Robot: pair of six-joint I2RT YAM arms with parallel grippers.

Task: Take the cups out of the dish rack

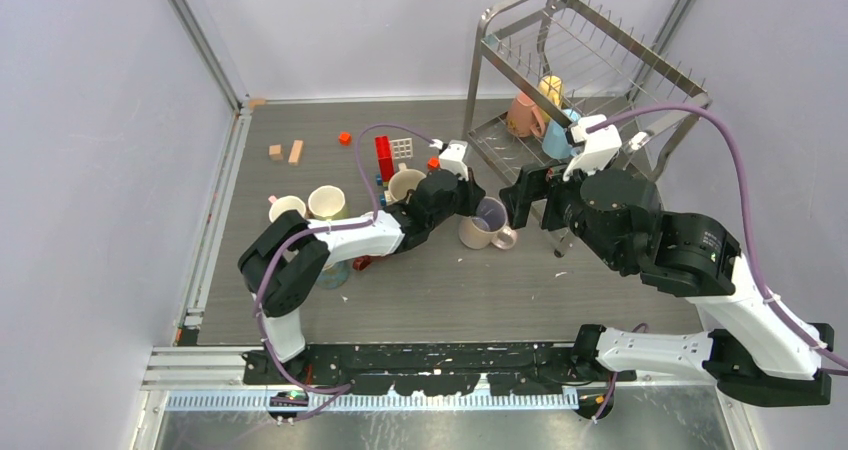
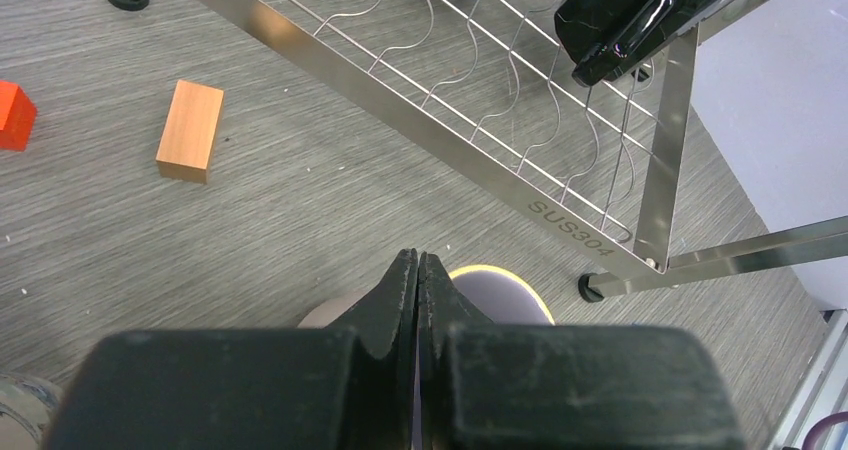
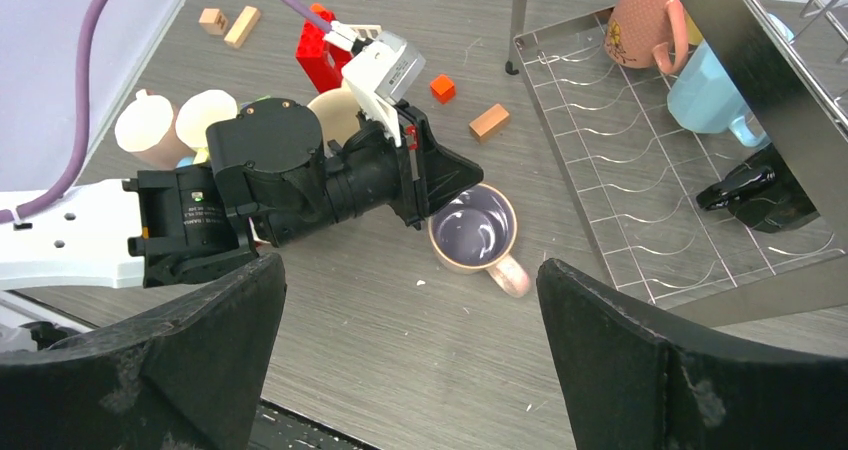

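Observation:
A pale mug with a grey-purple inside point(image 3: 474, 226) sits on the table in front of the dish rack point(image 1: 590, 40), mouth up, handle to the lower right. My left gripper is shut with nothing between its fingers; the mug is outside them, its rim point(image 2: 512, 282) partly hidden behind them. My right gripper hangs open and empty near the rack. On the lower shelf stand a coral mug point(image 3: 645, 18), a light blue mug point(image 3: 708, 88) and a black cup point(image 3: 770, 200). A yellow mug point(image 1: 550, 88) shows behind them.
Several cups stand at the left, including a cream cup point(image 1: 327, 202); another cup point(image 1: 403, 181) is near the left arm. Toy blocks lie behind, among them a red one point(image 1: 384, 158) and a wooden block point(image 2: 190, 132). The front middle of the table point(image 1: 450, 300) is clear.

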